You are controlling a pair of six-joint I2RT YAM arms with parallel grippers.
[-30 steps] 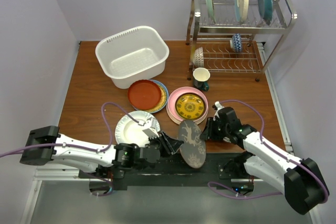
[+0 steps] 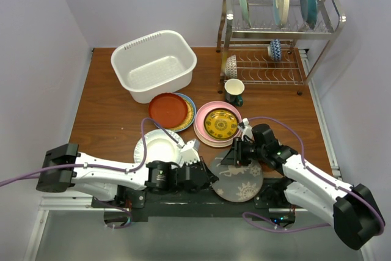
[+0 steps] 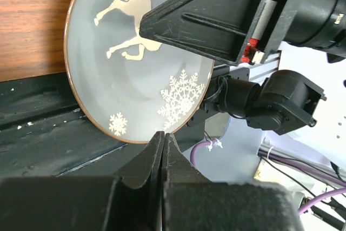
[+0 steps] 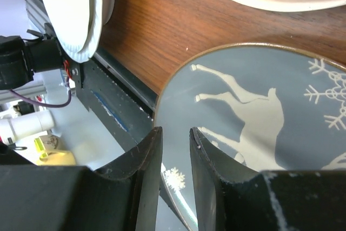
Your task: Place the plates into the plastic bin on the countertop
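Observation:
A grey plate (image 2: 244, 189) with pale reindeer and snowflake figures lies at the counter's front edge, partly over the dark rail. At its left side, my left gripper (image 2: 215, 178) is shut with nothing seen between its fingers; the left wrist view has its tips (image 3: 165, 135) by the plate's rim. Above the plate's far part, my right gripper holds its fingers apart, with no plate edge gripped between them. The white plastic bin (image 2: 153, 87) stands empty at the back left. A red plate (image 2: 166, 112), pink plates (image 2: 201, 117) and a white plate (image 2: 142, 151) rest on the counter.
A wire dish rack (image 2: 269, 35) with upright plates and small bowls occupies the back right. Before it sits a mug (image 2: 234, 88). A yellow patterned dish (image 2: 221, 124) lies on the pink plates. Wood is bare left of the bin and at the right.
The grey plate has gone from steeply tilted between the grippers to lying much flatter, farther right. My left gripper has moved right and closed; the right gripper has shifted slightly left. The left gripper missed the grey plate, its fingers coming together by the rim with nothing between them.

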